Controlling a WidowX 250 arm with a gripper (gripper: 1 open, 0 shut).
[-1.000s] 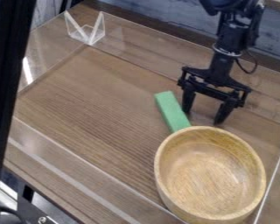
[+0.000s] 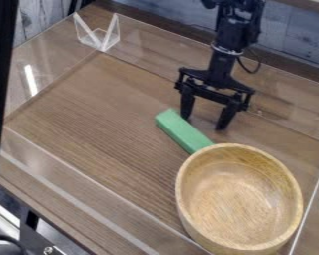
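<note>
The black robot gripper [image 2: 213, 104] hangs low over the wooden table, right at the back end of a green block [image 2: 183, 131]. Its fingers point down close to the tabletop; whether anything is between them is not clear. The green block lies flat and diagonal, its front end against a large round tan bowl [image 2: 239, 199] in the front right.
A clear plastic stand [image 2: 99, 32] is at the back left. The left and middle of the table [image 2: 89, 120] are bare wood. A raised edge runs along the back and right of the table.
The arm has shifted left and slightly back, away from the table's right side. The green block's back end has swung left, so it lies more diagonal.
</note>
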